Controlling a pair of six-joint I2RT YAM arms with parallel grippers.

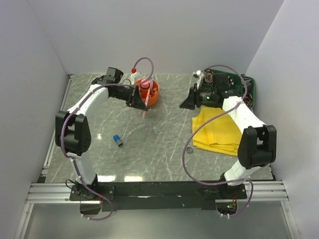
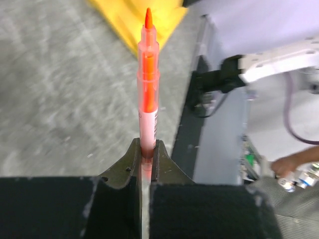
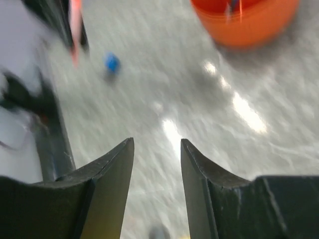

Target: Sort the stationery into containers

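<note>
A pink pen (image 2: 148, 124) with an orange tip stands upright in my left gripper (image 1: 141, 103), which is shut on it, just in front of the orange container (image 1: 153, 97) (image 3: 239, 32) at the back middle; the container holds some items. My right gripper (image 1: 187, 103) is open and empty, apart from the left one, over the table right of the container. A small blue and grey cylinder (image 1: 118, 141) (image 3: 112, 63) lies on the left part of the table.
A green compartment tray (image 1: 249, 84) with items stands at the back right, partly behind the right arm. A folded yellow cloth (image 1: 217, 137) lies in front of it, with a small grey disc (image 1: 189, 150) beside it. The front middle of the table is clear.
</note>
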